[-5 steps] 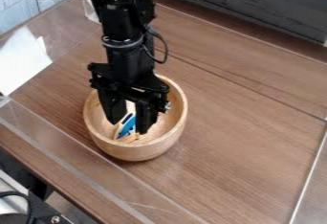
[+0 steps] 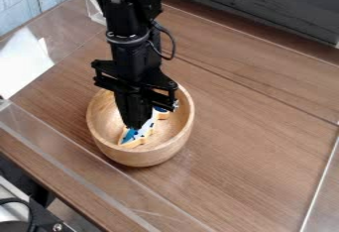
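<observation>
A round wooden bowl [image 2: 162,149] stands on the wooden table [image 2: 252,167], left of centre. My black gripper [image 2: 135,117] reaches down into it, its fingertips inside the bowl near a blue and white item [image 2: 130,134] with dark marks. The fingers appear closed; the fingers cover part of the item, so I cannot see clearly how much of it lies between them.
A white sheet [image 2: 19,62] lies at the table's left. A grey wall [image 2: 265,8] runs along the back, and a clear strip lies at the front left edge. The table right of the bowl is free.
My gripper has drawn its fingers closer together over the blue item since a second ago and shifted slightly. The bowl stays in place.
</observation>
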